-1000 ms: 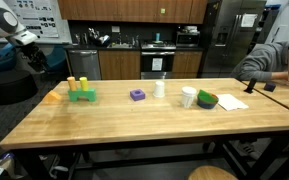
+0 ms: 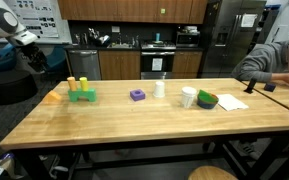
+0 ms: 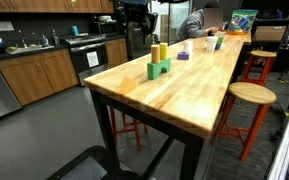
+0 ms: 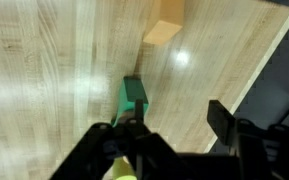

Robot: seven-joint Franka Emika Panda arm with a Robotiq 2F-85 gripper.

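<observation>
My gripper is open with nothing between its fingers, high above the left end of the table in exterior view 1. A green block (image 2: 82, 95) stands on the table there, with yellow cylinders (image 2: 76, 84) upright on it. In the wrist view, one end of the green block (image 4: 132, 96) shows beyond the left finger, which hides part of it. Yellow (image 4: 122, 170) peeks out below. An orange piece (image 4: 166, 20) lies farther off on the wood, also seen as an orange shape (image 2: 53, 97) left of the block.
Rightward along the table are a purple block (image 2: 137, 95), a white container (image 2: 159, 88), a white cup (image 2: 188, 97), a dark bowl (image 2: 206, 101) with coloured contents and a paper sheet (image 2: 227, 102). The front middle of the table is bare. A person (image 2: 274, 65) is at the right edge.
The person at the right edge has shifted. My arm and the objects on the table look about the same.
</observation>
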